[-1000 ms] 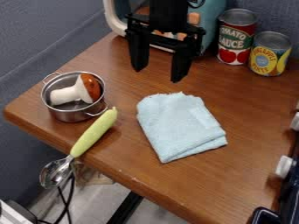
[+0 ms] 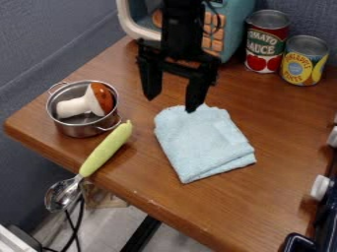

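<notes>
My black gripper (image 2: 172,94) hangs open over the wooden table, its two fingers apart just above the back edge of a folded pale blue cloth (image 2: 204,146). A steel pot (image 2: 69,125) at the left holds a white and orange item. A utensil with a yellow handle (image 2: 105,153) and steel head lies at the table's left edge.
Two cans, a red tomato can (image 2: 265,49) and a yellow can (image 2: 303,67), stand at the back right beside a teal appliance (image 2: 231,44). A dark object with white knobs (image 2: 306,221) is at the right edge. The table's right middle is clear.
My gripper has come lower, toward the cloth. The objects on the table have not moved.
</notes>
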